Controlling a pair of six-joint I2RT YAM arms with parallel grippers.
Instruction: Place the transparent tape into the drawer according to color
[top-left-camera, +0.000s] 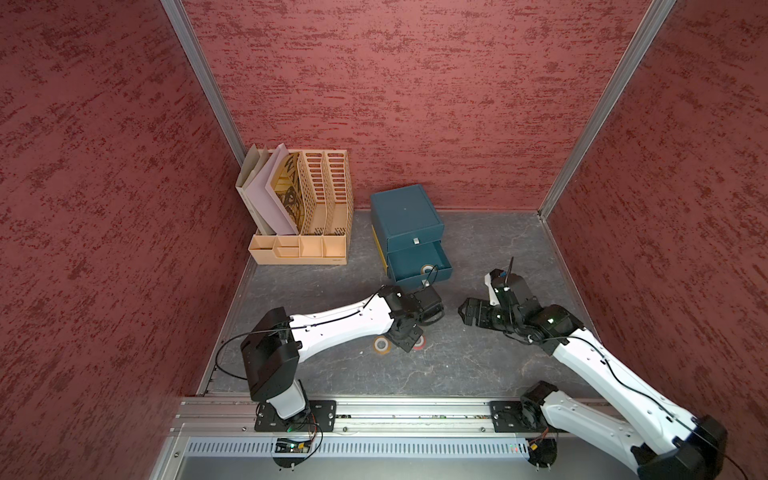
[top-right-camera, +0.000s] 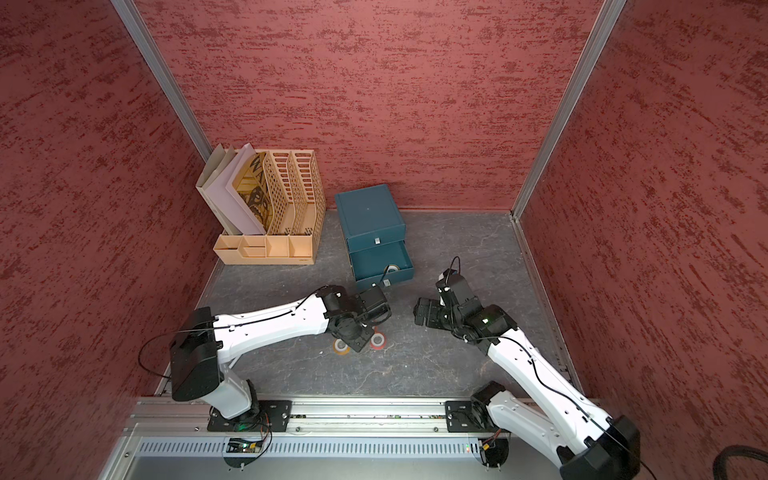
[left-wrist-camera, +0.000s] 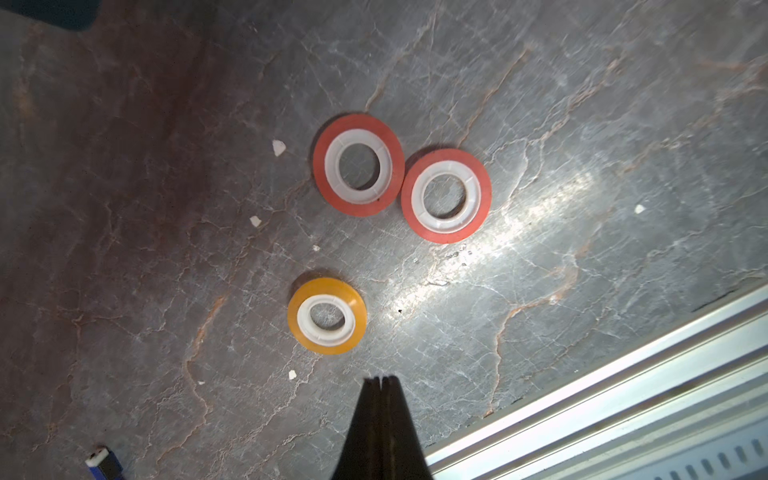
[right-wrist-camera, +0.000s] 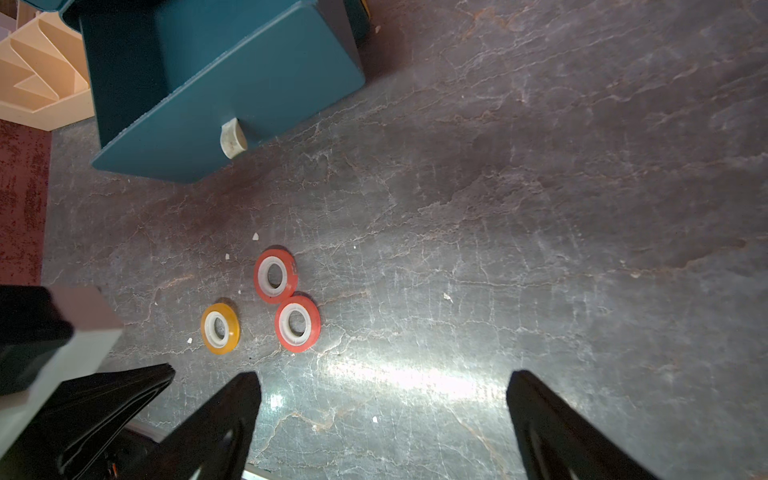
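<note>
A yellow tape roll (left-wrist-camera: 357, 313) with a white core lies flat on the dark table, and two red tape rolls (left-wrist-camera: 321, 172) (right-wrist-camera: 314, 320) lie touching each other beside it. My left gripper hangs above the table, shut, with nothing between its fingers; the yellow roll is outside them. My right gripper stands wide open and empty over bare table. The teal cabinet's lower drawer (right-wrist-camera: 240, 88) is pulled out, and one tape roll (top-left-camera: 428, 269) lies inside it. From the top left view, the left gripper partly covers a red roll.
A wooden organizer (top-left-camera: 301, 249) with folders stands at back left. The closed upper drawer (top-left-camera: 416, 236) sits above the pulled-out one. A marker (left-wrist-camera: 104, 462) lies on the table at left. Right of the drawer the table is clear.
</note>
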